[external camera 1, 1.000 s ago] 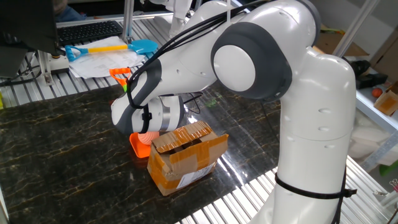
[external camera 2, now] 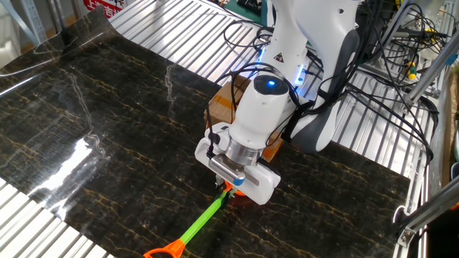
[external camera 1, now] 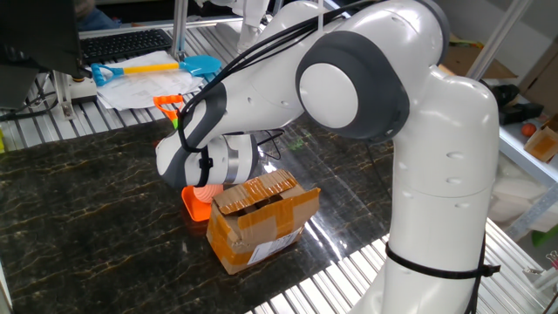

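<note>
A toy shovel with a green shaft [external camera 2: 205, 219] and an orange grip [external camera 2: 169, 249] lies on the dark marbled mat. In exterior view 1 its orange scoop [external camera 1: 199, 209] shows beside the cardboard box, with a pinkish-orange ball [external camera 1: 207, 194] in or over it. My gripper [external camera 2: 225, 191] points down at the scoop end of the shaft. The hand covers most of the scoop in exterior view 2. How the fingers stand around the shaft is too small and hidden to tell. In exterior view 1 the arm hides the fingers.
An open, taped cardboard box [external camera 1: 261, 225] stands close beside the scoop, near the arm's base. Behind the mat [external camera 1: 78, 201] lie a blue-and-yellow shovel [external camera 1: 153, 69] on papers and a keyboard [external camera 1: 126, 44]. Much of the mat is bare.
</note>
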